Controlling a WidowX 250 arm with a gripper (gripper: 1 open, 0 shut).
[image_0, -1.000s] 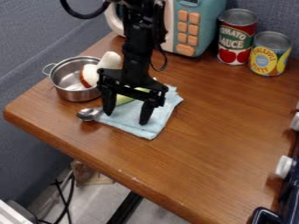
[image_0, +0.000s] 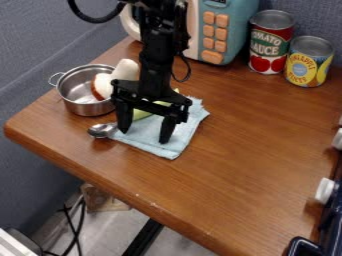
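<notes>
My black gripper is down over a pale blue cloth on the wooden table, its two fingers apart. A light green item lies on the cloth beneath the gripper, mostly hidden by it. A silver spoon rests at the cloth's left edge, beside the left finger. Behind that, a steel pot holds white and red items, partly covered by the arm. Whether anything touches the inside of the fingers is hard to tell.
A tomato sauce can and a yellow can stand at the back right, near a teal toy appliance. Dark equipment with white knobs lines the right edge. The table's centre-right is clear; its front-left edge drops to the floor.
</notes>
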